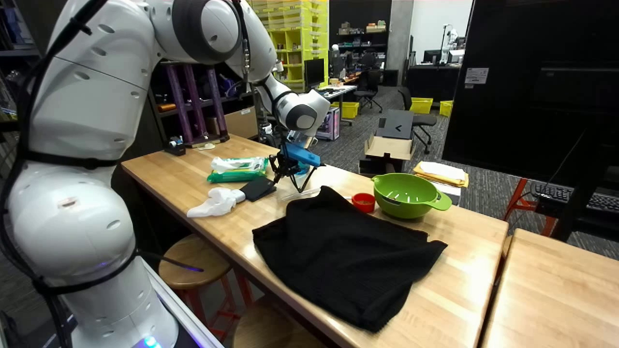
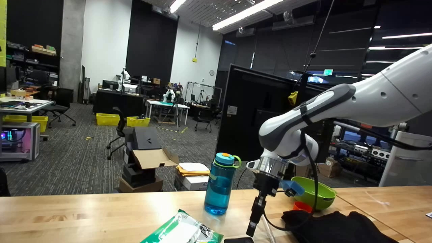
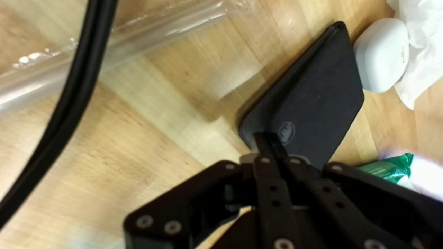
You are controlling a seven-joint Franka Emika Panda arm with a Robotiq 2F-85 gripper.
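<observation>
A black folded wallet (image 3: 326,95) lies on the wooden table in the wrist view, with a small round logo near one corner. My gripper is shut, its fingertips together over the logo corner; the wallet's top flap is pinched between them, lifted a little. In exterior view 2 the fingers (image 2: 254,216) point down at the black wallet (image 2: 239,240). A white rounded case (image 3: 382,54) rests against the wallet's far side, with crumpled white tissue (image 3: 425,45) beside it. From exterior view 1, my gripper (image 1: 278,174) stands at the wallet's (image 1: 258,189) right end.
A green wipes pack (image 1: 238,171) lies behind the wallet, and a blue bottle (image 2: 220,184) stands near the far edge. Clear plastic (image 3: 166,31) lies close by. Black cloth (image 1: 348,249), a red cup (image 1: 363,202) and a green colander (image 1: 406,197) occupy the right side.
</observation>
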